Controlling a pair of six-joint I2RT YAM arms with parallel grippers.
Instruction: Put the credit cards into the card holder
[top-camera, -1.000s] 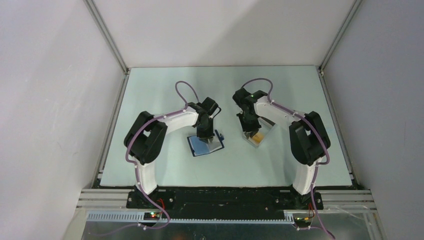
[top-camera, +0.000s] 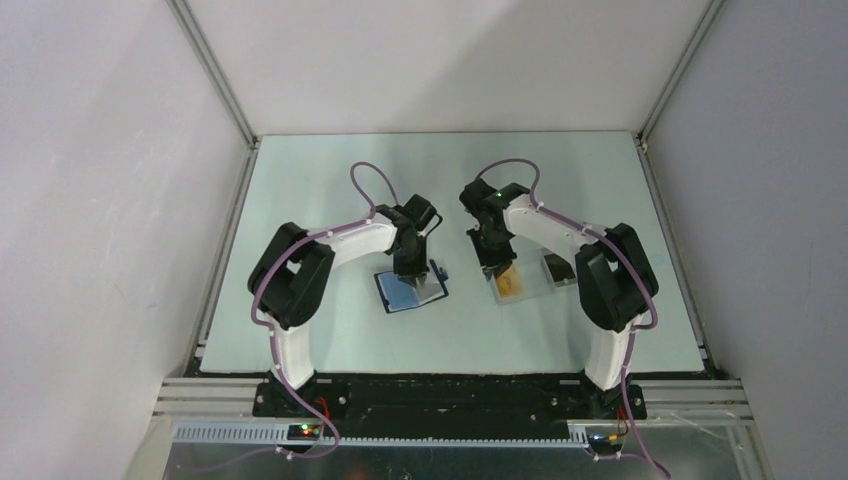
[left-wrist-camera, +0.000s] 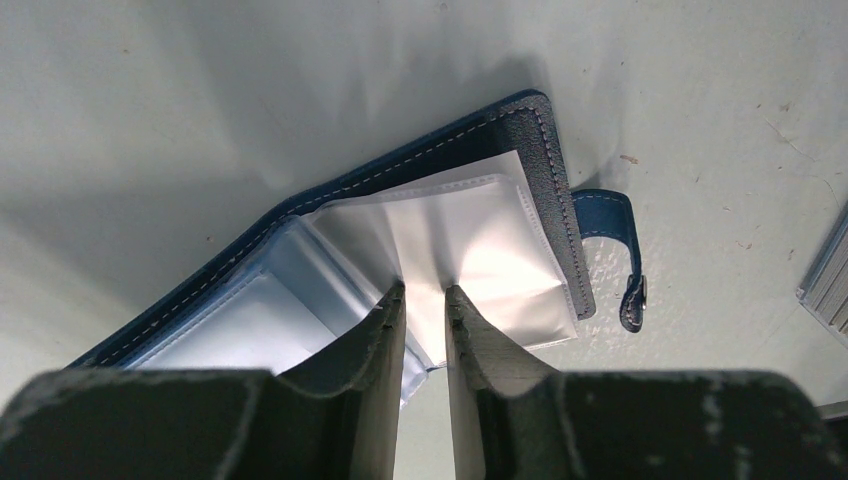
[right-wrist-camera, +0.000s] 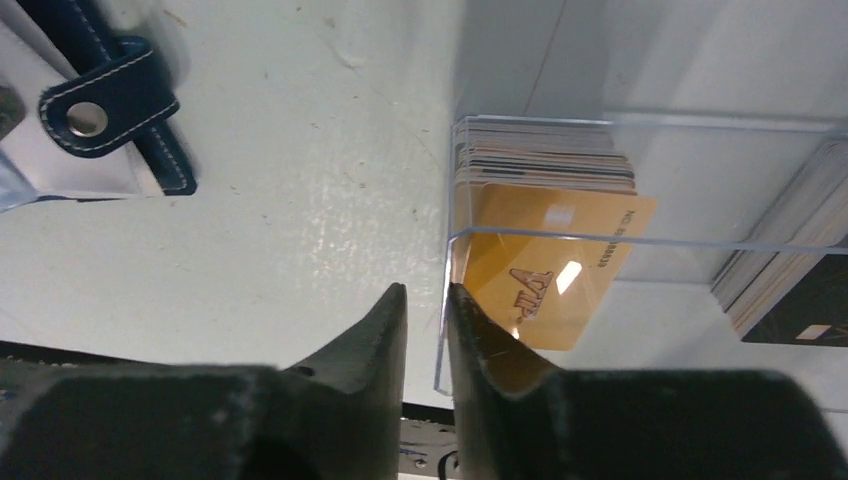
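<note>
The navy card holder (left-wrist-camera: 540, 160) lies open on the table, clear sleeves (left-wrist-camera: 480, 250) showing, strap on its right. My left gripper is over the sleeves, fingertips close together with a narrow gap; whether it grips a sleeve is unclear. A clear plastic box (right-wrist-camera: 700, 240) holds an orange card stack (right-wrist-camera: 530, 290) at its left end and a dark-topped stack (right-wrist-camera: 790, 310) at its right. My right gripper is at the box's left wall, fingertips slightly apart, one on each side or against it; the exact contact is unclear.
Bare table (top-camera: 440, 340) surrounds both items, with a narrow clear strip between holder and box. The table's front edge and dark rail show below in the top view.
The clear box has swung from a tilted position to nearly straight, and my right gripper has moved slightly left. The left arm and holder look unchanged.
</note>
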